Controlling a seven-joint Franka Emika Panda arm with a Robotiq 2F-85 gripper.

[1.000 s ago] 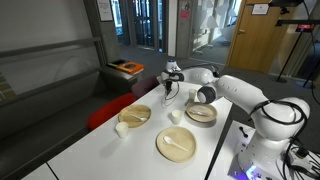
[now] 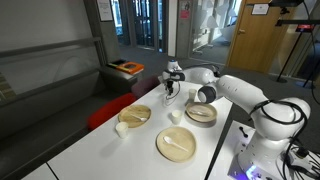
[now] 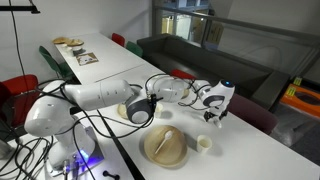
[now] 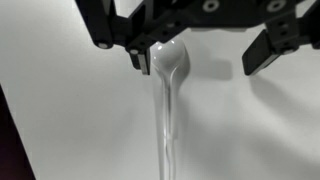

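Observation:
In the wrist view a clear or whitish plastic spoon [image 4: 170, 90] lies on the white table, its bowl toward the gripper and its handle running away down the frame. My gripper stands open above it. The spoon's bowl is within the gap, close to the left finger [image 4: 143, 60] and well apart from the right finger [image 4: 252, 58]. In exterior view 1 the gripper [image 2: 168, 92] is at the table's far end, with the arm stretched out. The spoon under it is too small to make out there.
Nearer on the table [image 2: 90, 160] are a tan plate [image 2: 147, 121], another tan plate [image 2: 163, 153] with a spoon on it, a white cup [image 2: 122, 130], another cup [image 2: 175, 117] and a shallow bowl [image 2: 205, 119]. Dark red chairs [image 2: 103, 115] line the table's edge.
The gripper looks slightly lower at the far end of the table. The plates and cups have not moved.

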